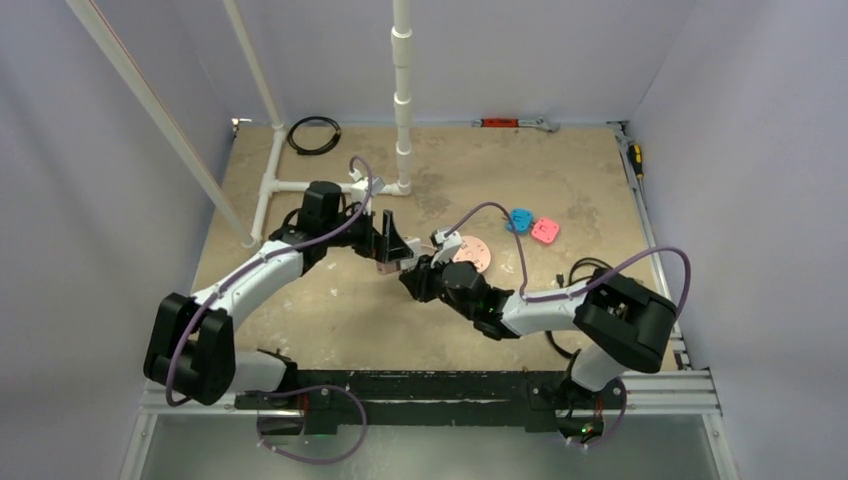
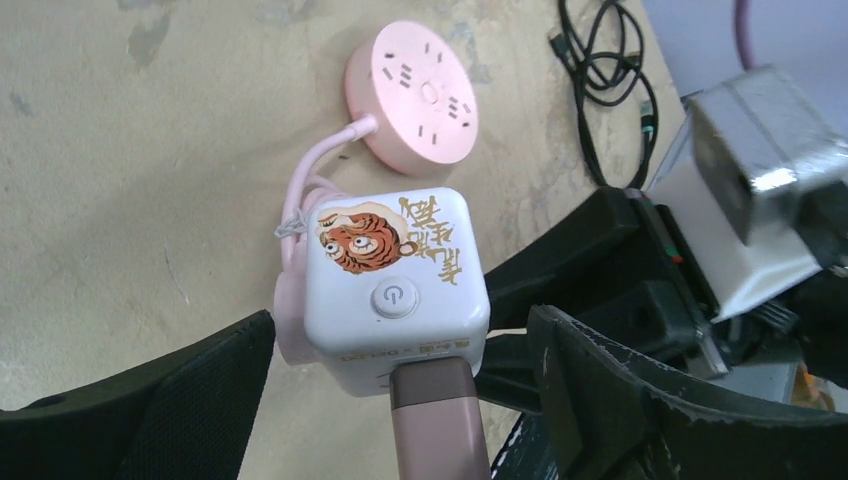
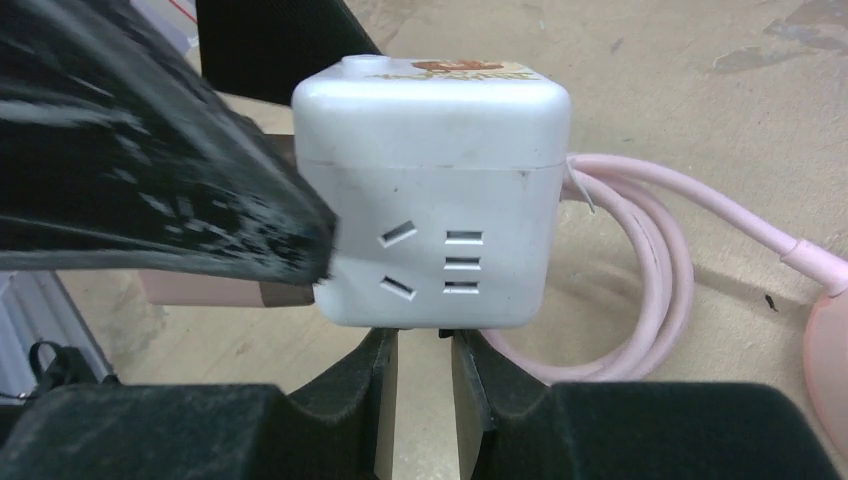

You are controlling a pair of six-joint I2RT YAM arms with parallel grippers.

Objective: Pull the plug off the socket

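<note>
A white cube socket (image 2: 396, 275) with a tiger sticker and power button sits between both grippers, its pink cable coiled behind it. A pinkish bar with a dark band (image 2: 440, 430) extends from its near face in the left wrist view. My left gripper is open around that end, fingers apart. My right gripper is below the socket's slotted face, its fingertips slightly apart and partly hidden under the socket; whether they grip anything is unclear.
A round pink power strip (image 2: 410, 90) lies beside the socket. Blue (image 1: 519, 220) and pink (image 1: 545, 229) adapters lie to the right, black cables (image 2: 610, 80) near the right edge. White pipes (image 1: 330, 187) stand at the back left.
</note>
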